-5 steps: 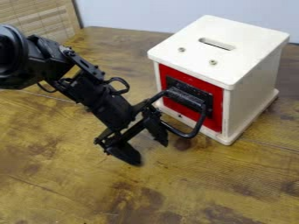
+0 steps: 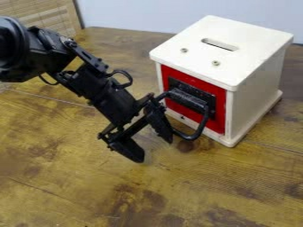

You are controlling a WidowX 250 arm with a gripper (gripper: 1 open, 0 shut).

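A white wooden box (image 2: 254, 84) with a slot and two bolts on top stands at the right on the wooden table. Its red front (image 2: 175, 62) carries a black fitting with a curved black handle (image 2: 208, 120). My black gripper (image 2: 149, 140) reaches in from the upper left and hangs low in front of the box, just left of the handle, its fingers pointing down and parted. Nothing clearly shows between them; whether the right finger touches the handle I cannot tell.
The wooden table (image 2: 71, 177) is clear in front and at the left. A white wall and a slatted light panel (image 2: 42, 11) stand behind.
My gripper has risen slightly over the last second, and its fingers appear about as far apart as before. The box stays where it was.
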